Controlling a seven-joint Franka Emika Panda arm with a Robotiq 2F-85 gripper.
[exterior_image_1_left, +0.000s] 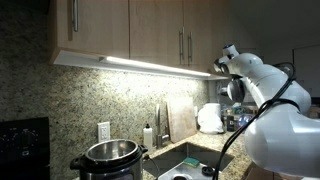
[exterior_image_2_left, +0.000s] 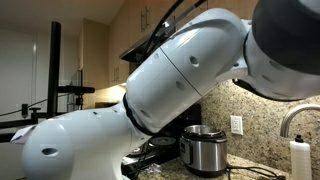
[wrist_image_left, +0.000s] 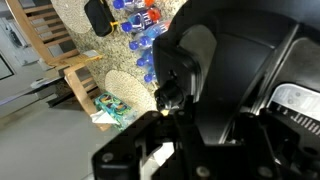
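Observation:
High at the right end of the cabinets, in exterior view 1, is my gripper, small and partly lost against the cabinet's lower edge. It is shut, and I make out nothing between its fingers. In the wrist view a large glossy black object lies close beneath the gripper and fills the middle; I cannot tell what it is or whether I touch it. Exterior view 2 shows the white arm across the picture, with the gripper out of sight.
Several water bottles stand beside the black object in the wrist view. Wooden cabinets hang above the counter. Below are a pressure cooker, a soap bottle, a sink and a cutting board.

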